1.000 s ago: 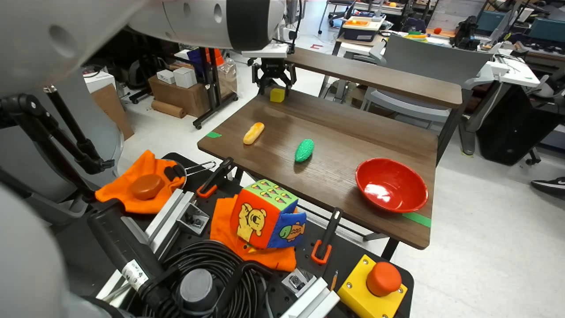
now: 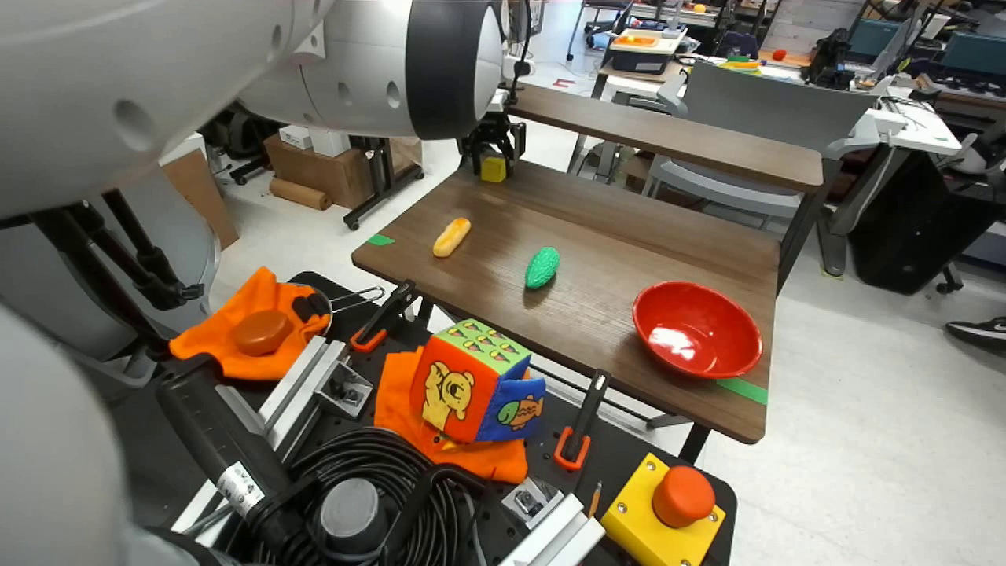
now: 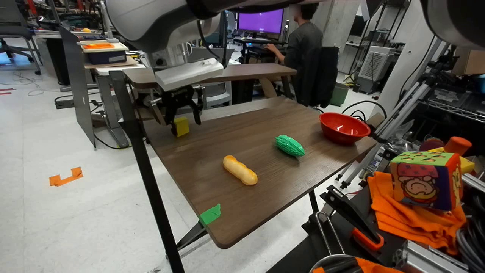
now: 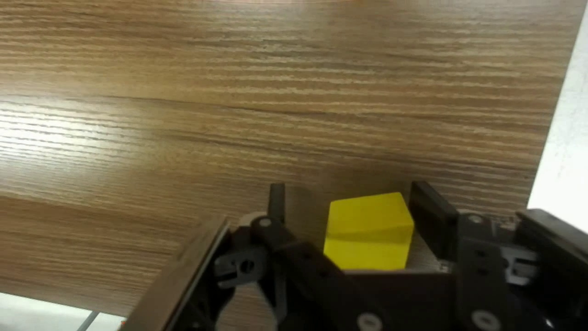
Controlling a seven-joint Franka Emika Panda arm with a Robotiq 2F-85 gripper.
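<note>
A yellow block (image 4: 369, 231) rests on the far left end of the brown table. My gripper is down around it, partly open, with one finger on each side. In the wrist view the right finger (image 4: 432, 220) is right against or very close to the block, while a gap separates the block from the left finger (image 4: 277, 202). In exterior view 2 the block (image 3: 181, 126) shows between the dark fingers. A yellow-orange bread-like toy (image 2: 452, 237), a green bumpy toy (image 2: 542, 268) and a red bowl (image 2: 697, 329) also sit on the table.
A raised brown shelf (image 2: 660, 132) runs along the table's back edge, close behind the gripper. The table's end lies near the block. Room is free between the toys and bowl. In front, a black cart holds a soft picture cube (image 2: 476, 382) and cables.
The arm and gripper have shifted slightly and turned, and the fingers now stand closer together and lower around the block. The block, toys and bowl have not visibly moved.
</note>
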